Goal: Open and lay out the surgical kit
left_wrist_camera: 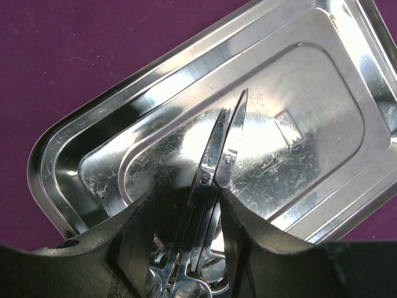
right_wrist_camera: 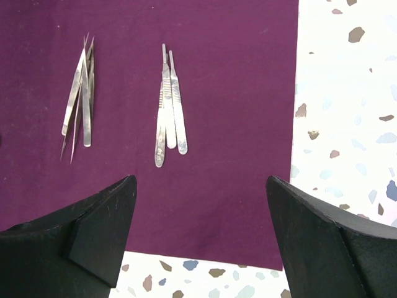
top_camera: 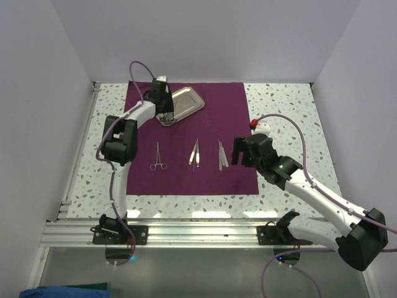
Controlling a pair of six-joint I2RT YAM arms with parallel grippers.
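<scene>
My left gripper is open, low over the metal tray (left_wrist_camera: 322, 81), its fingers either side of overlapping scissor-like instruments (left_wrist_camera: 214, 155) lying in the tray. On the purple cloth (top_camera: 211, 118) a single ringed clamp (top_camera: 158, 161) lies left, a group of tweezers (right_wrist_camera: 86, 112) in the middle, and several scalpel handles (right_wrist_camera: 177, 105) to their right. My right gripper stands open over the cloth's right part, with nothing between its fingers.
Speckled table (top_camera: 285, 99) surrounds the cloth. The cloth is clear right of the tray and along its front edge. Walls bound the back and sides.
</scene>
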